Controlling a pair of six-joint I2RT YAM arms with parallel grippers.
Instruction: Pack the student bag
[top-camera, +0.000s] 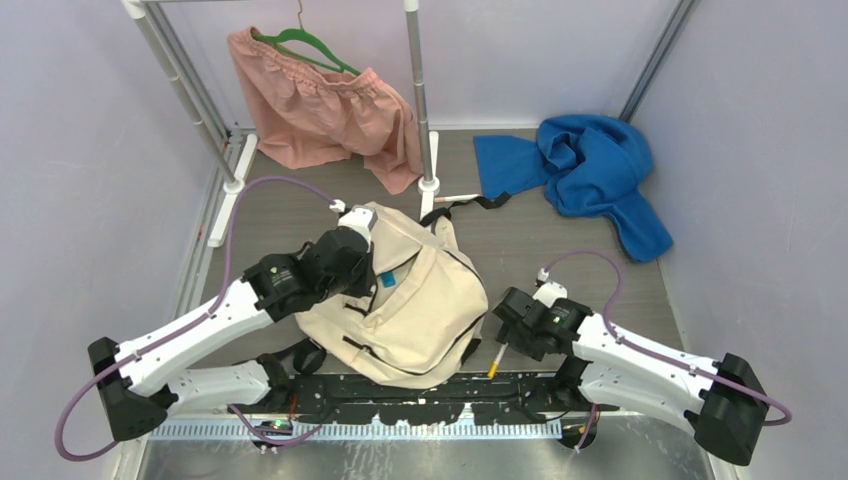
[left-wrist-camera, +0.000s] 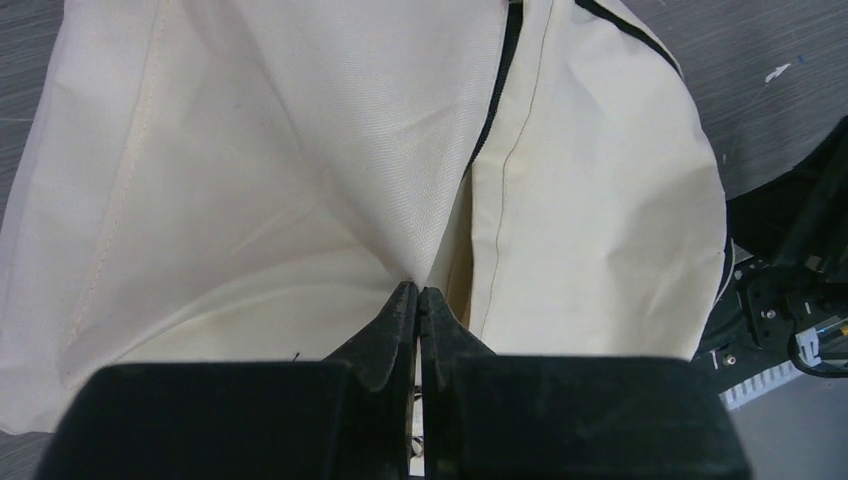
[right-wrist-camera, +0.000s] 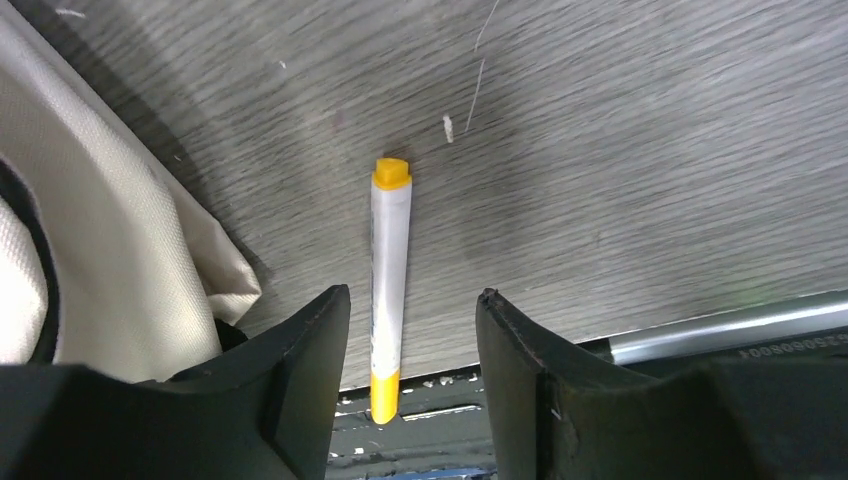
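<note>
A cream canvas bag (top-camera: 420, 320) with black zips lies in the middle, a small blue item (top-camera: 388, 279) inside its opening. My left gripper is shut at the bag's fabric by the opening; whether any cloth is between its tips I cannot tell. My right gripper is open, low at the bag's right side, its fingers either side of a white marker (right-wrist-camera: 389, 260) with yellow ends, which lies on the floor by the front edge.
A blue cloth (top-camera: 590, 165) lies at the back right. Pink shorts (top-camera: 315, 110) on a green hanger hang at the back left beside a metal pole (top-camera: 419, 90). Bare floor lies right of the bag.
</note>
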